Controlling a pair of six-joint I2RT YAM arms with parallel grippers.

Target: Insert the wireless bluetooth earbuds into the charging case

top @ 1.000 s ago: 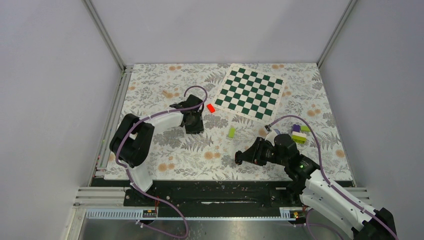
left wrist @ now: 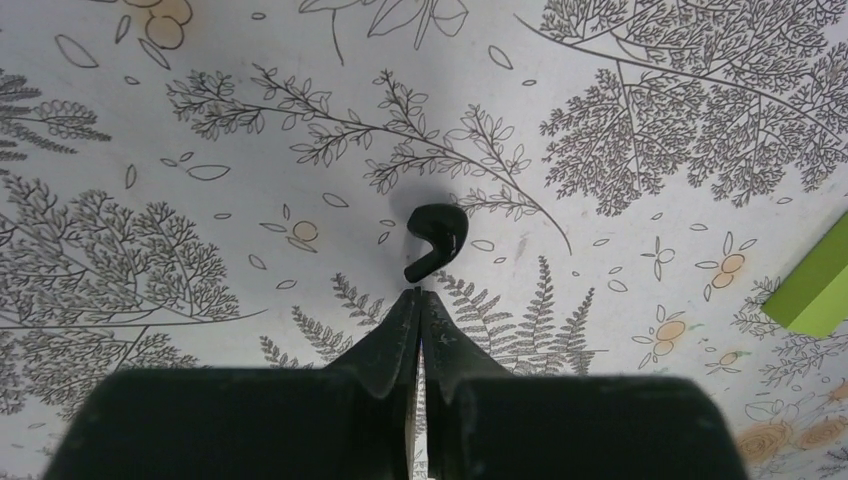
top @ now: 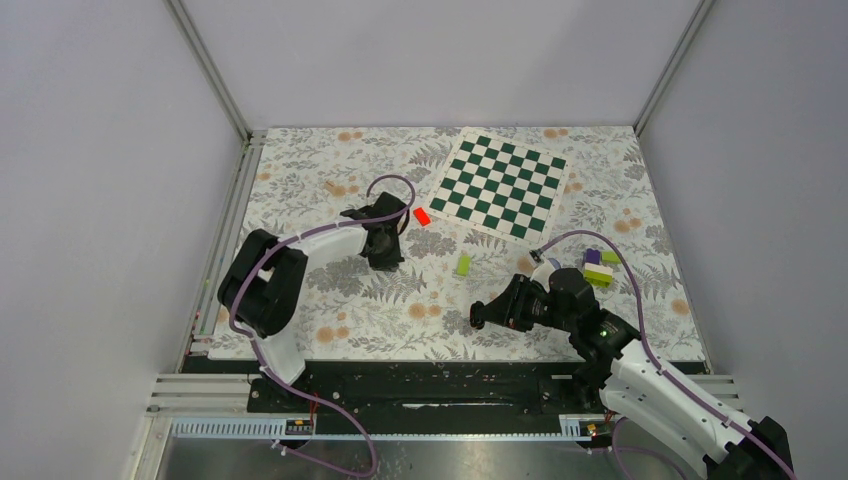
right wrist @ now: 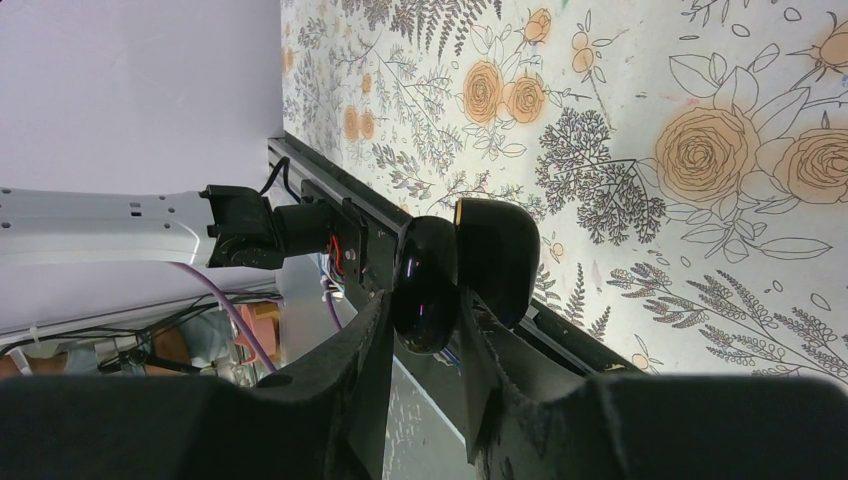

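A black earbud [left wrist: 445, 236] lies on its side on the patterned tabletop in the left wrist view, just beyond my left gripper's tips. The fingers of my left gripper are pressed together with nothing between them; the earbud's stem end is close to the tips, and whether they touch I cannot tell. In the right wrist view, my right gripper is shut on the black charging case [right wrist: 497, 258], whose lid stands open. From above, the case [top: 477, 315] shows as a small dark shape at that gripper's tips. No second earbud can be made out.
A light green block [top: 463, 265] lies between the arms, and a red block [top: 422, 216] sits near the left gripper. Behind is a green-and-white checkerboard [top: 500, 185]. Yellow-green and purple blocks [top: 598, 274] are beside the right arm. Front-centre table is clear.
My left gripper missed the black earbud on the patterned tabletop, its fingers closing on nothing. The right arm and case stayed still.
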